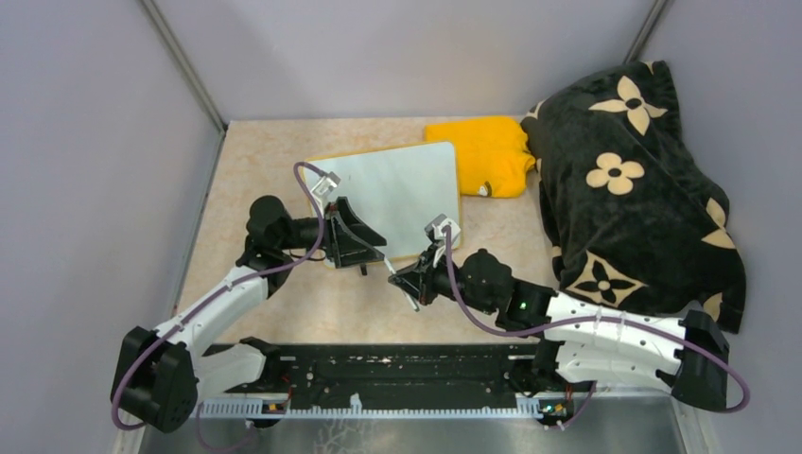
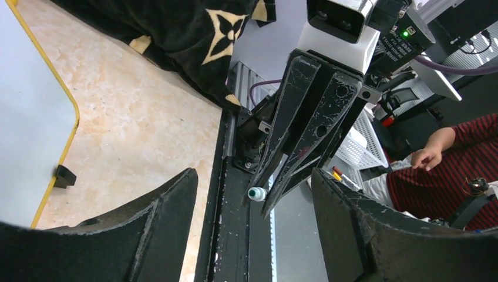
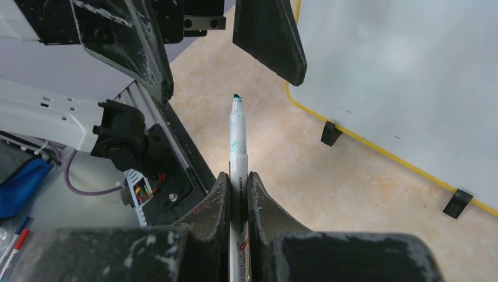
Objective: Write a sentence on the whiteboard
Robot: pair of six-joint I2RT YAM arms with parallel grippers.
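A slim white marker (image 3: 238, 138) with a dark green tip is pinched in my right gripper, and its tip is uncapped. Over the table's middle, the marker (image 1: 412, 302) slants across the right fingers, its upper end pointing at my left gripper (image 1: 383, 251). That gripper's fingers stand apart with nothing between them; in the left wrist view the marker's end (image 2: 256, 193) shows beyond its open fingertips (image 2: 187, 182). Behind the grippers lies the blank-looking whiteboard (image 1: 402, 189), yellow-edged, partly covered by the left arm.
A yellow cloth (image 1: 482, 156) lies beside the board's right edge. The dark flowered blanket (image 1: 615, 218) fills the right side. Black clips (image 3: 330, 134) sit on the board's near edge. Bare tabletop (image 1: 331, 312) lies in front of the board.
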